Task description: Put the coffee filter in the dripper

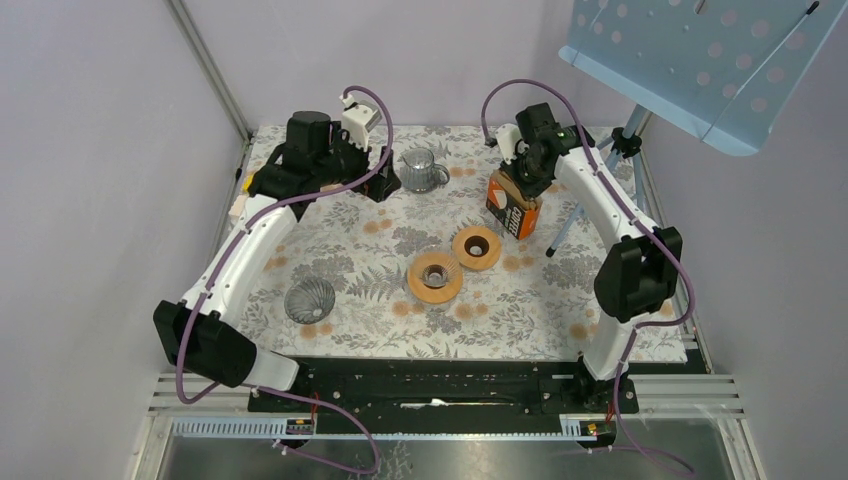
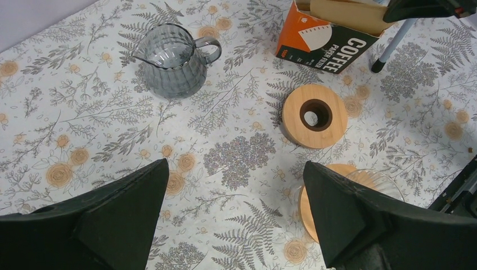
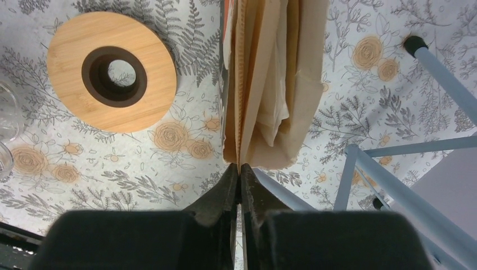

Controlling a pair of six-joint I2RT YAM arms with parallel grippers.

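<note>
An orange and black coffee filter box stands open at the right of the table, tan paper filters upright inside. My right gripper is at the box's open top, its fingertips close together at the end of a thin crimped filter edge; whether they pinch it, I cannot tell. Nearer the front, the clear glass dripper sits in a round wooden collar, partly hidden by a finger in the left wrist view. Left of the glass pitcher, my left gripper stands open and empty above the table.
A wooden ring stand with a dark centre hole lies between box and dripper. The handled glass pitcher stands at the back, a ribbed grey glass front left. A blue tripod leg comes close to the box's right side.
</note>
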